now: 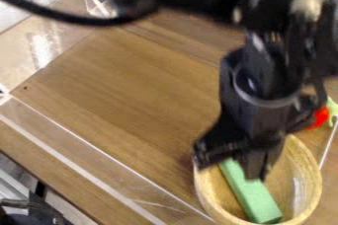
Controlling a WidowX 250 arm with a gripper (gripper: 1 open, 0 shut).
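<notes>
My black gripper hangs over a round, pale wooden bowl at the lower right of the camera view, its fingertips over the bowl's middle. A light green block lies in the bowl, reaching from beneath the fingertips toward the near rim. The gripper looks shut; its fingertips are blurred, and I see nothing clearly held between them.
A red object with something yellow-green beside it sits behind the bowl at the right edge. The wooden table is clear to the left, with taped or clear strips along its edges.
</notes>
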